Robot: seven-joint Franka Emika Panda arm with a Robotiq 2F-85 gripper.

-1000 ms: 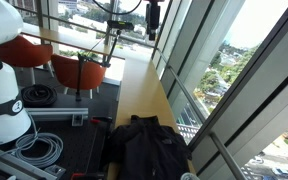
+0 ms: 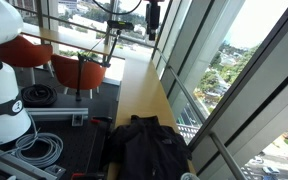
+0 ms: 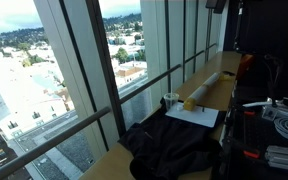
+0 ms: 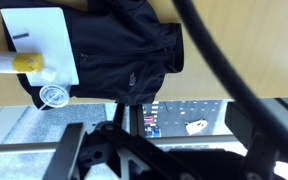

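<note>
A black jacket point(image 2: 149, 146) lies spread on the wooden counter, its zip and small white logo showing in the wrist view. Beside it are a white sheet point(image 3: 192, 115) with a dark pen-like strip, a white-and-yellow roll point(image 3: 201, 91) and a clear cup point(image 3: 171, 100). The wrist view shows the roll's yellow end point(image 4: 28, 63) over the sheet, with the cup's rim point(image 4: 54, 96) close by. My gripper point(image 2: 152, 36) hangs high above the counter, open and well clear of the jacket. No object shows between its fingers.
Tall windows with a metal rail point(image 3: 94, 118) run along the counter's far side. Orange chairs point(image 2: 24, 52), a coiled cable point(image 2: 39, 149) and dark equipment stand on the other side. Bare counter point(image 2: 140, 92) stretches beyond the jacket.
</note>
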